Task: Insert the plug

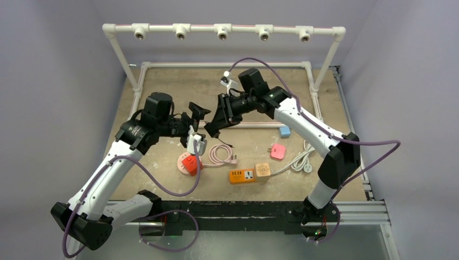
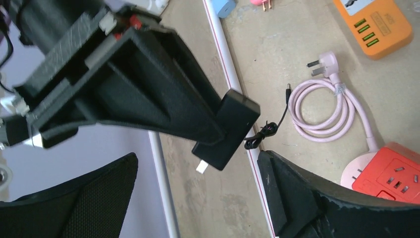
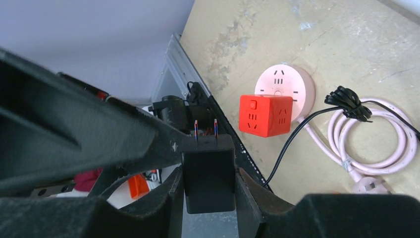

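A black plug adapter [image 3: 208, 181] with two pins and a thin cable is held in my right gripper [image 1: 215, 123], which is shut on it above the middle of the board. In the left wrist view the adapter [image 2: 225, 130] sits at the tip of the right gripper, facing the fingers of my left gripper, which are parted with nothing between them. Below lie a red cube socket [image 3: 265, 115], a round pink socket [image 3: 282, 79] and an orange power strip [image 1: 241, 176].
A pink coiled cord [image 1: 216, 154], pink plug block [image 1: 277, 151], blue block [image 1: 284, 131], wooden cube [image 1: 262, 172] and white cord [image 1: 303, 162] lie on the board. White pipe rails [image 1: 254, 125] cross the board; its rear half is clear.
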